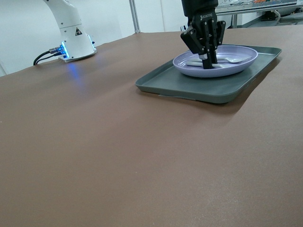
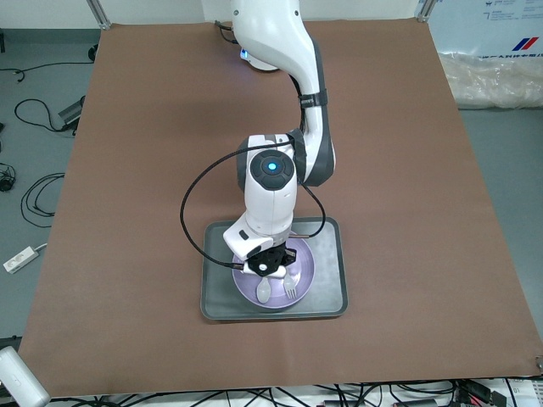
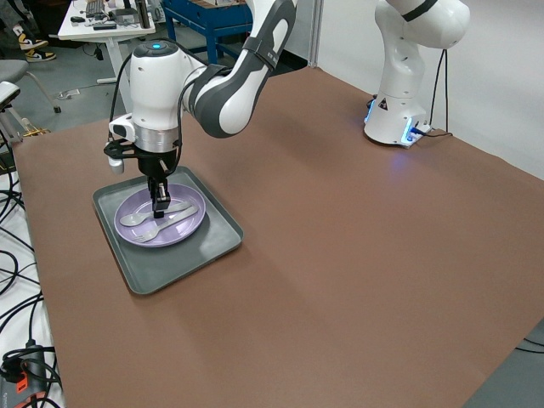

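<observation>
A lavender plate [image 3: 178, 229] rests on a grey-green tray [image 2: 221, 297], with a white spoon [image 2: 264, 291] and a white fork [image 2: 290, 284] on it. My black gripper [image 1: 208, 61] points down over the plate, its fingertips low among the cutlery, as the top view and right view show. Whether the fingers are open or shut, or hold anything, I cannot tell. In the left view the arm's head hides the back of the plate.
The brown table [image 3: 340, 280] is clear around the tray. A white arm base [image 1: 75, 42] with cables stands at the far end of the table. Cables lie off the table's edges.
</observation>
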